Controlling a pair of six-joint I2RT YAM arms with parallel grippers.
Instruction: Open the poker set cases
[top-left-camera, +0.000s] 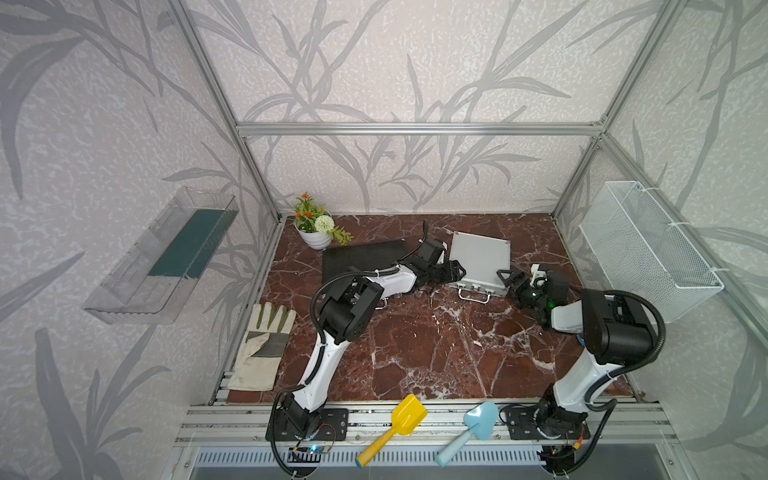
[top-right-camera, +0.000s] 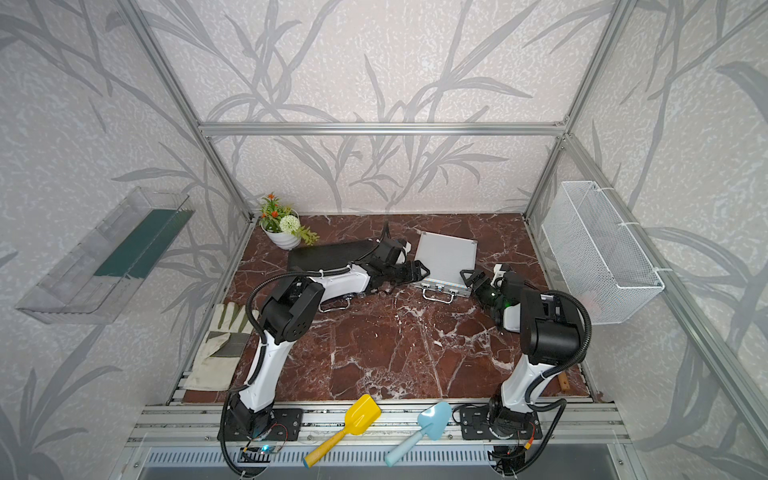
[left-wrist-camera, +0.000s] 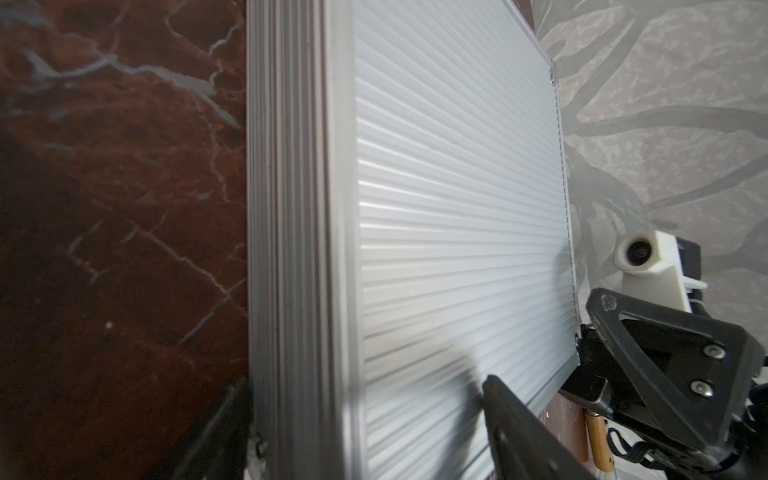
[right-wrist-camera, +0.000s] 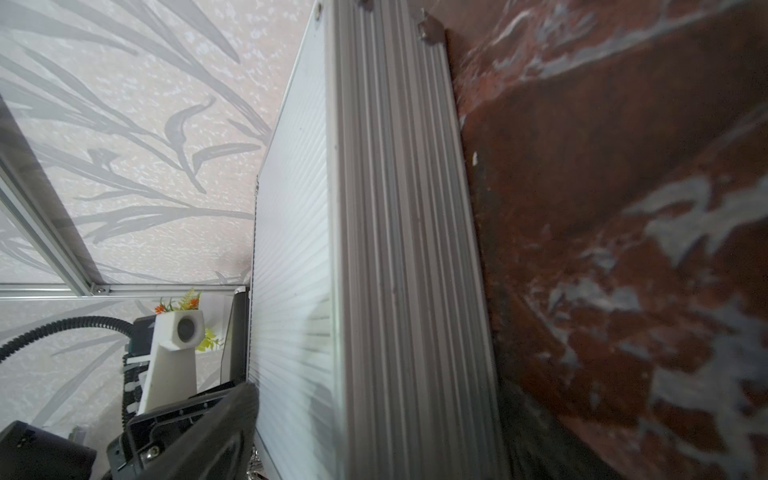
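Note:
A silver case (top-left-camera: 480, 257) with a front handle lies at the middle right of the table. My left gripper (top-left-camera: 453, 270) is at its left side, my right gripper (top-left-camera: 507, 278) at its right side. In both wrist views the fingers straddle the case's ridged edge and stand apart; whether they press on it I cannot tell. A black case (top-left-camera: 360, 252) with a front handle lies to the left, partly hidden by my left arm.
A potted plant (top-left-camera: 318, 237) stands at the back left, and a glove (top-left-camera: 257, 360) lies at the front left. Yellow (top-left-camera: 408, 414) and blue (top-left-camera: 480, 417) scoops lie along the front ledge. The front middle of the table is clear.

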